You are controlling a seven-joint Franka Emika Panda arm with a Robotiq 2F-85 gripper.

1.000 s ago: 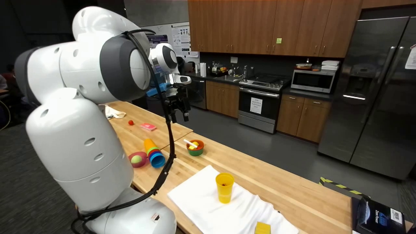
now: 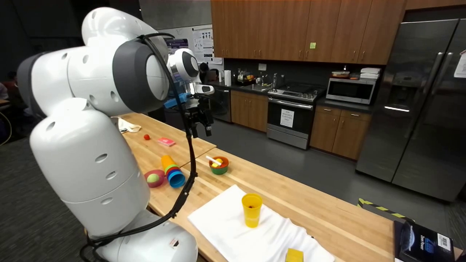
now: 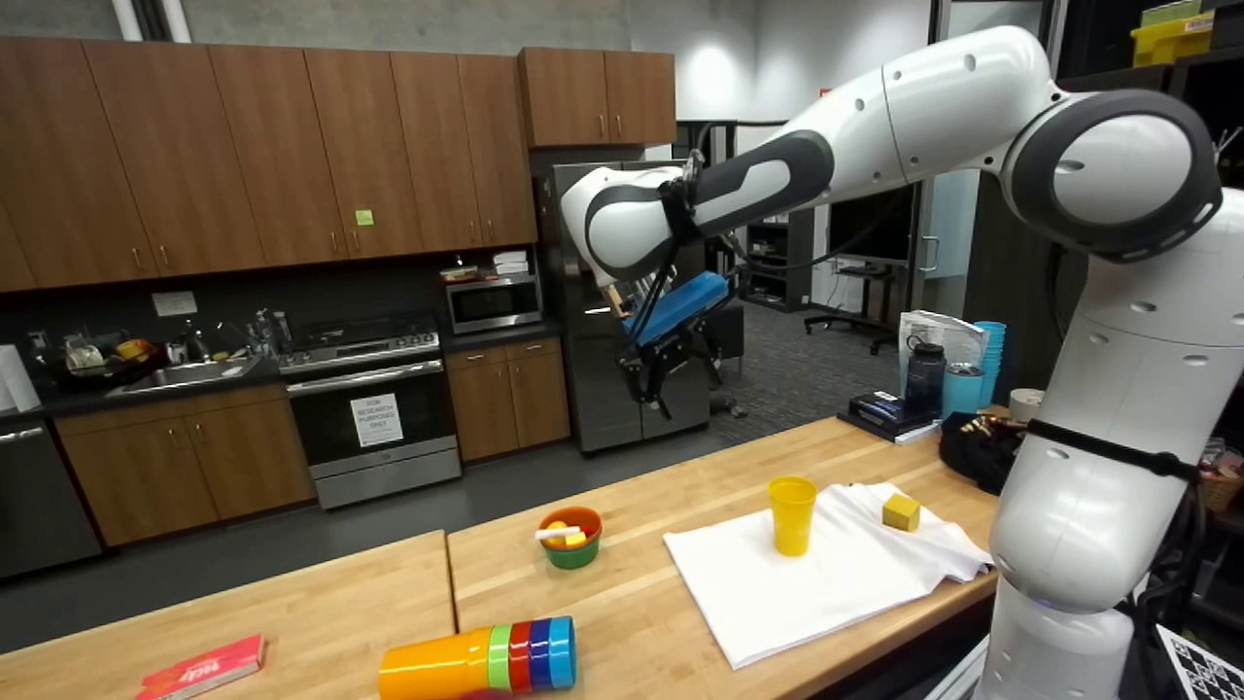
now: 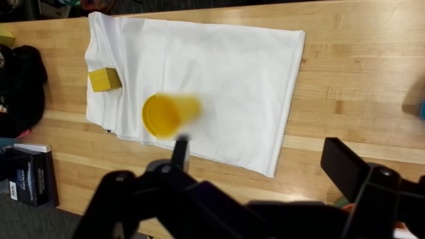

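My gripper [image 2: 201, 127] hangs high above the table, its fingers wide apart. In the wrist view its black fingers [image 4: 345, 169] stand well separated, with nothing held between them. A yellow cup [image 3: 793, 517] is upright on a white cloth [image 3: 735, 583]; a small reddish spot shows inside it in exterior view 1. On the rumpled end of the cloth rests a yellow block [image 4: 104, 79]. Seen from the wrist, both the cup [image 4: 159, 115] and the block lie left of the gap between the fingers.
An orange-and-green bowl [image 3: 570, 553] holds small yellow pieces and a white stick. Stacked coloured cups [image 3: 501, 657] lie on their side, near a pink bowl [image 2: 153, 183] with a greenish ball. A black box [image 2: 426, 244] sits at the table's far end. Bare wood surrounds the cloth.
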